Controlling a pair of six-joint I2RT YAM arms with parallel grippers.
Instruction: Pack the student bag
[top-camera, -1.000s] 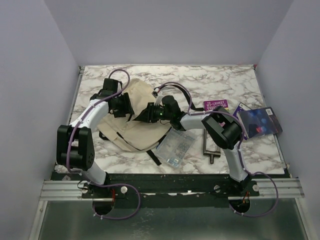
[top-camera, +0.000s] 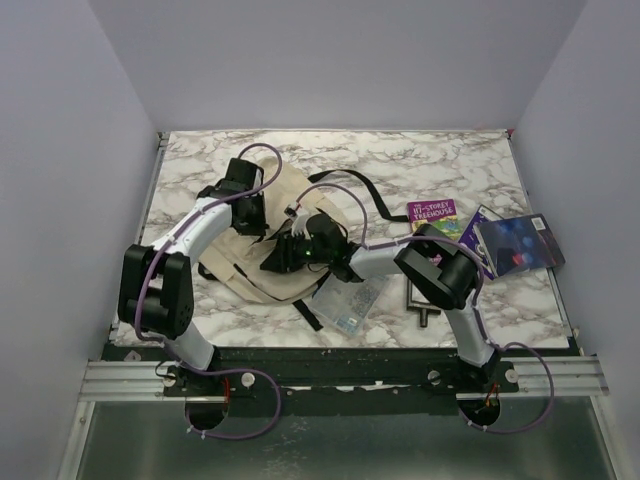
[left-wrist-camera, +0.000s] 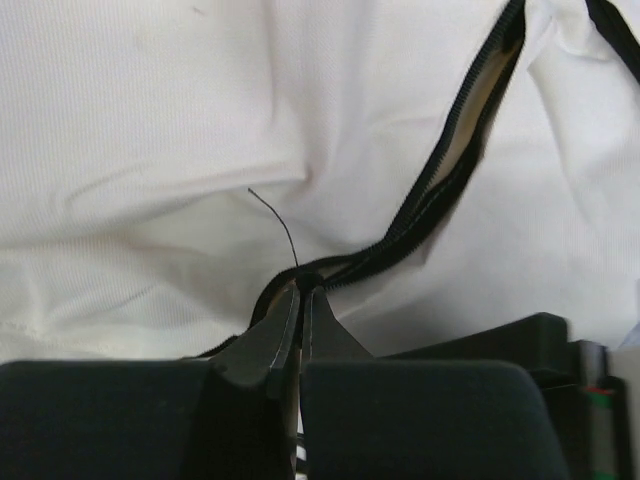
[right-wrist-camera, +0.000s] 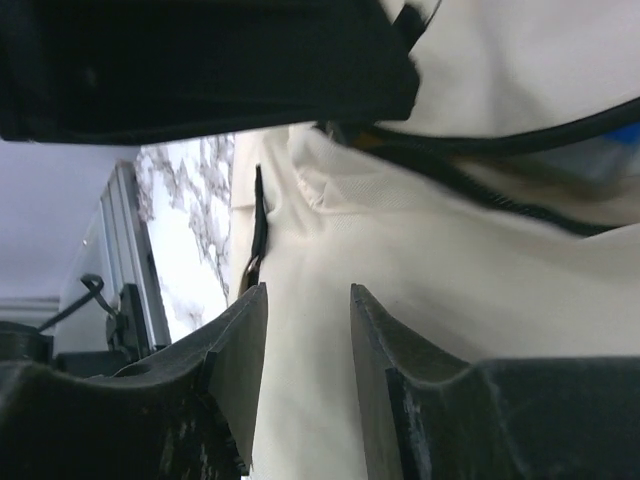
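Note:
The cream bag (top-camera: 250, 280) lies flat at the middle-left of the table. My left gripper is shut at the dark zipper (left-wrist-camera: 410, 215) on the bag, with a thin thread or pull at its tips; whether it grips the zipper I cannot tell. My right gripper stands open over the pale fabric (right-wrist-camera: 480, 280), just below and beside the left gripper, with nothing between its fingers. Something blue shows in the zipper opening in the right wrist view.
A clear pouch (top-camera: 350, 305) lies right of the bag. A pink book (top-camera: 430, 212) and dark blue books (top-camera: 520, 245) lie at the right, beside a dark case (top-camera: 422, 318). The back right of the table is clear.
My right gripper has moved toward the front and slightly left over the bag. My left gripper has shifted a little to the right.

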